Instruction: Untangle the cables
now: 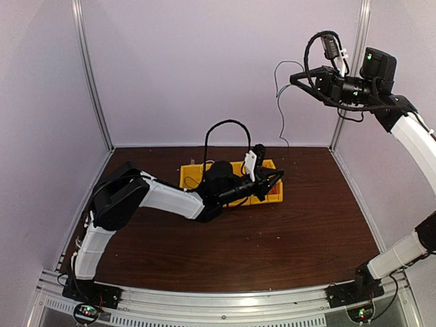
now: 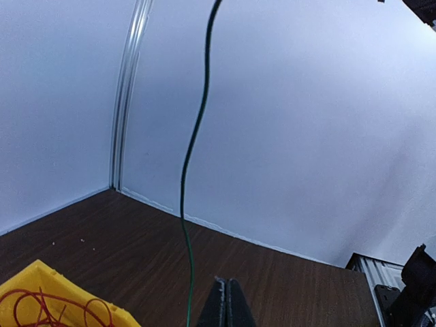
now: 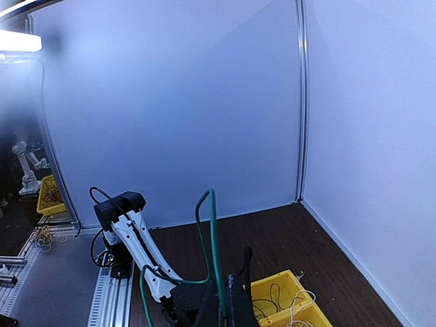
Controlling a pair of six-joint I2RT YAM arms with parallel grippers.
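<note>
A thin green cable is pinched in my right gripper, which is raised high at the right. From there the cable loops and hangs down. My left gripper is shut, nothing between its fingers; the hanging green cable runs just left of them in the left wrist view, apart from the tips. From above, this left gripper is over the right end of the yellow divided container. Red cables lie in the container's right compartment; a white cable shows in another.
The left forearm reaches across the table and hides much of the container. The front of the brown table is clear apart from small specks. Pale walls enclose the back and sides.
</note>
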